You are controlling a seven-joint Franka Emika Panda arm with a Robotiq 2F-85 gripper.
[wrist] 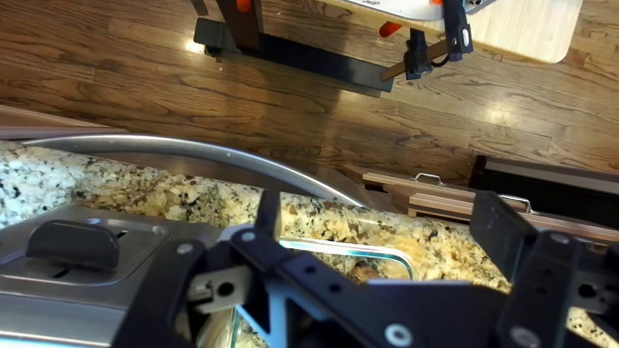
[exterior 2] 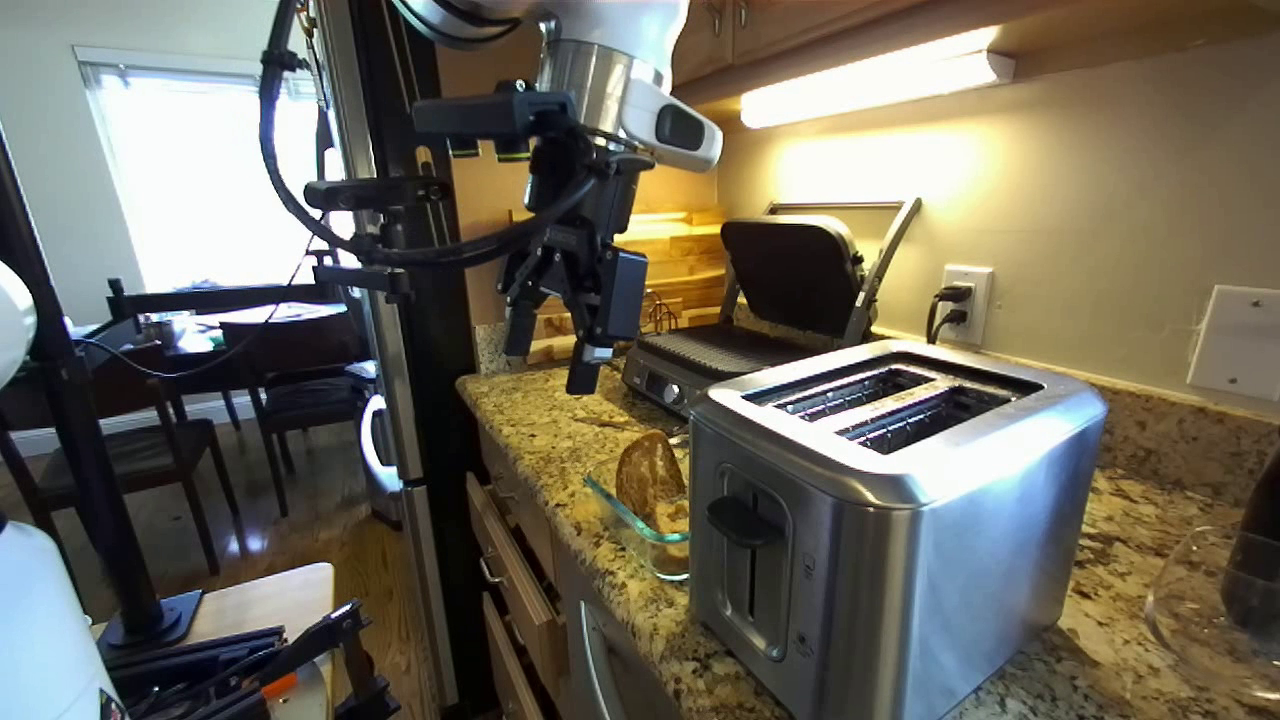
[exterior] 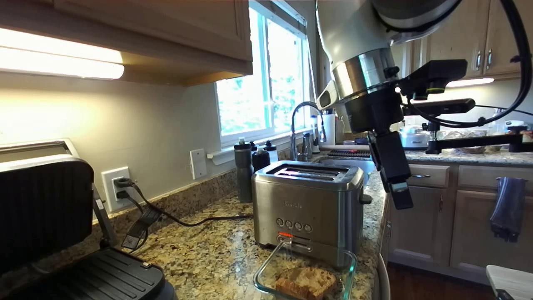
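Note:
My gripper (exterior 2: 549, 367) hangs above the counter's front edge with its fingers spread and nothing between them. In the wrist view its fingers (wrist: 500, 235) stand wide apart over the counter edge. A steel toaster (exterior: 307, 210) sits on the counter; both slots look empty from above, and its black lever (exterior 2: 743, 523) is in the upper part of its track. Against the toaster's side stands a clear glass dish (exterior: 257, 280) with brown bread (exterior: 305, 283) in it; one slice leans upright in exterior view 2. In the wrist view my gripper hides most of the dish.
An open contact grill (exterior 2: 786, 276) stands beyond the dish, its lid raised. The toaster's cord (exterior: 200, 221) runs to a wall outlet (exterior: 115, 189). Dark bottles (exterior: 243, 170) stand behind the toaster. Below the counter, drawers (exterior 2: 519, 600) are pulled partly out.

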